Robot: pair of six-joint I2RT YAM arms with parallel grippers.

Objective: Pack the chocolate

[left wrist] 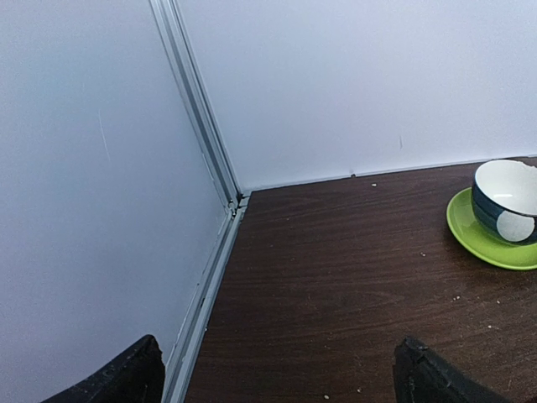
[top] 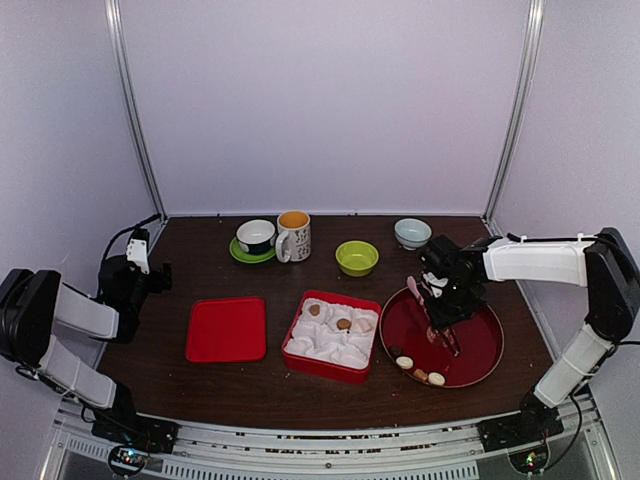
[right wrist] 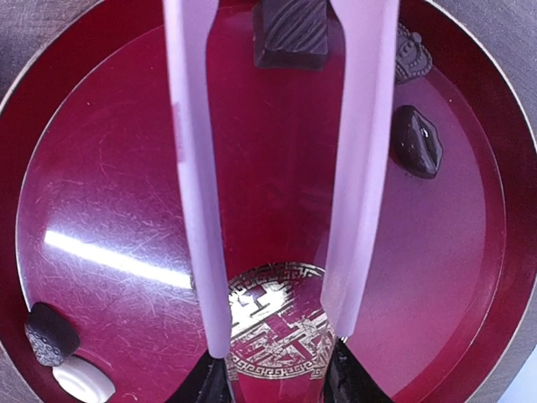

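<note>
A red box (top: 330, 363) with a white padded insert holds several chocolates; its flat red lid (top: 225, 330) lies to its left. The round red tray (top: 470, 355) carries several chocolates around its edge, dark and cream ones. My right gripper (top: 440, 310) is over the tray, shut on pink tongs (right wrist: 357, 193), whose two arms reach across the right wrist view. A square dark chocolate (right wrist: 290, 38) lies between the tong arms in that view, possibly not held. My left gripper (top: 160, 275) stands open and empty at the table's left edge.
A green bowl (top: 357, 258), pale blue bowl (top: 413, 232), mug (top: 294, 240) and cup (top: 255, 233) on a green saucer (top: 247, 258) line the back. The table around the lid and along its left is clear.
</note>
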